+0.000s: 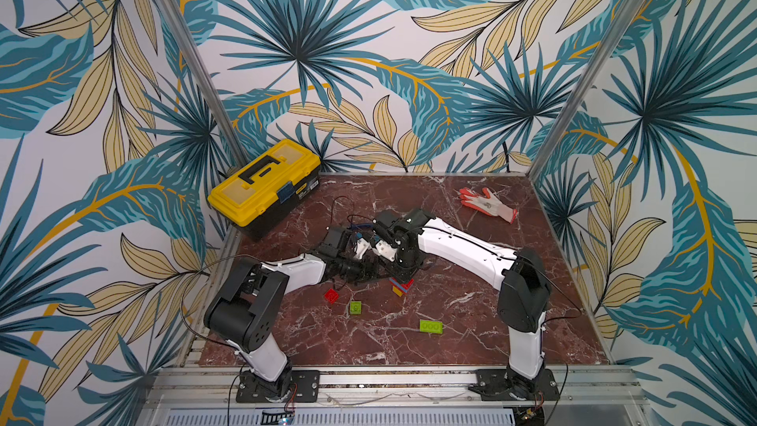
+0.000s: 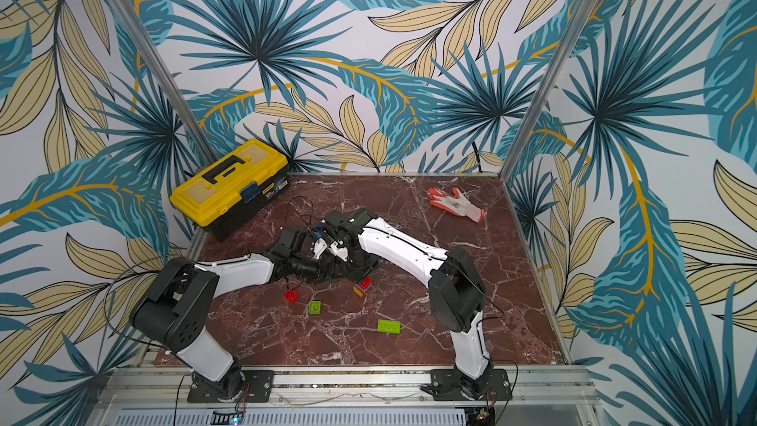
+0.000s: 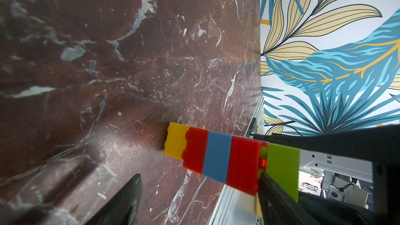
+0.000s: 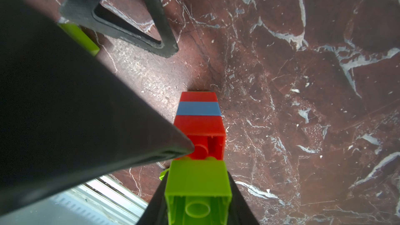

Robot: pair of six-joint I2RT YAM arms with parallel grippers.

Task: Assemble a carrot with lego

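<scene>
A brick stack (image 3: 216,156) in yellow, red, blue and red leads up to a green brick (image 4: 198,179) at its end. My right gripper is shut on that green brick, with fingers on both of its sides. Between the green and the nearest red brick (image 3: 243,162) a gap with studs shows, so they do not sit flush. My left gripper stands open beside the stack, one finger (image 3: 275,200) close to the red-green joint. A dark left finger (image 4: 166,141) partly covers the red brick in the right wrist view; contact cannot be told.
Loose on the marbled table (image 1: 489,299) lie a small red brick (image 1: 331,296), a square green brick (image 1: 355,307) and a longer green brick (image 1: 430,326). A yellow toolbox (image 1: 264,185) stands back left, a glove (image 1: 489,203) back right. The table's right side is clear except for the glove.
</scene>
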